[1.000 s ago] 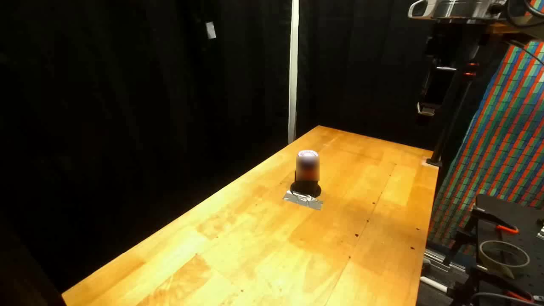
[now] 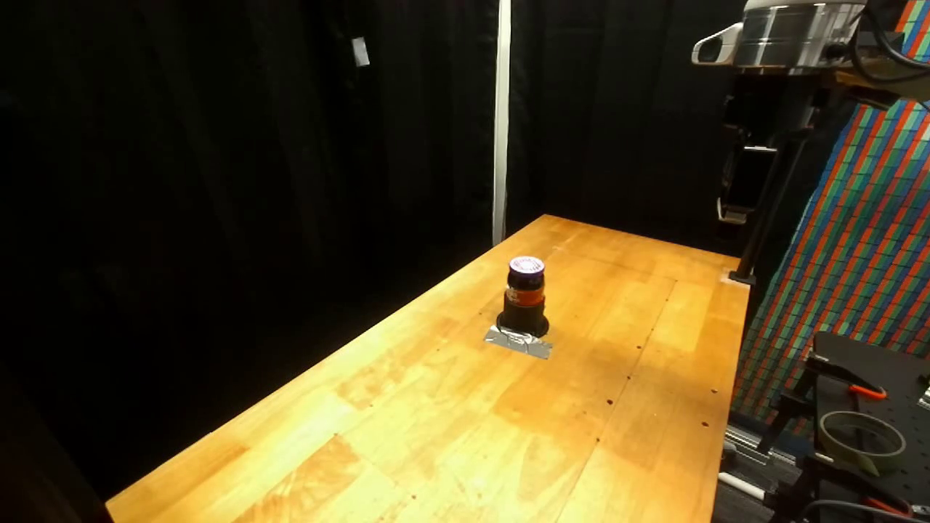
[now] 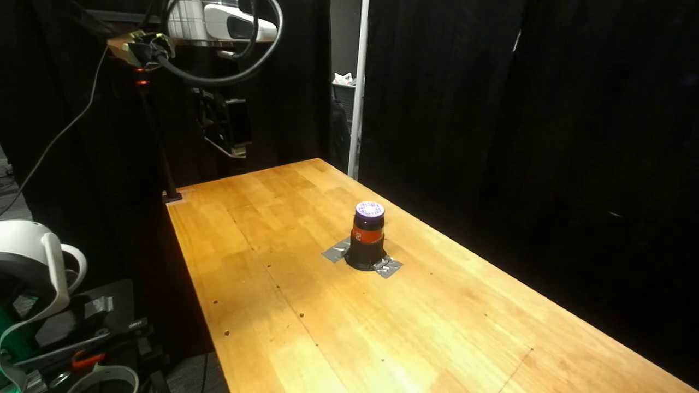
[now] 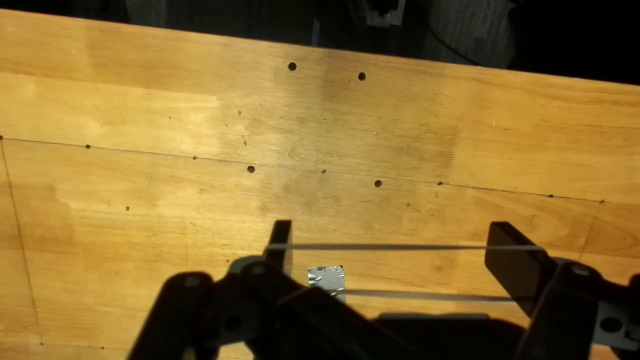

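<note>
A dark jar [image 2: 525,280] with an orange label and a purple-and-white lid stands upright in a black holder [image 2: 524,319]. The same jar [image 3: 368,222] appears in exterior view 2, its holder [image 3: 364,254] fixed to the table by silver tape. Well away from it, above the far end of the table, hangs my gripper [image 2: 734,213]. In the wrist view my gripper is open, its black fingers wide apart. Two thin grey bands [image 4: 414,246] span the gap, and only bare wood shows beyond them. The jar itself cannot be made out there; a piece of tape [image 4: 327,279] shows near the left finger.
The wooden table [image 2: 488,418] is otherwise clear, apart from small holes. A thin black post [image 3: 163,150] rises from its far corner, close to the arm. Beside the table stands a dark cart [image 2: 872,392] with a tape roll [image 2: 861,436] and clamps. Black curtains hang behind.
In exterior view 1 my arm and gripper have come down a little at the far end of the table. The jar and its holder stay in the same place.
</note>
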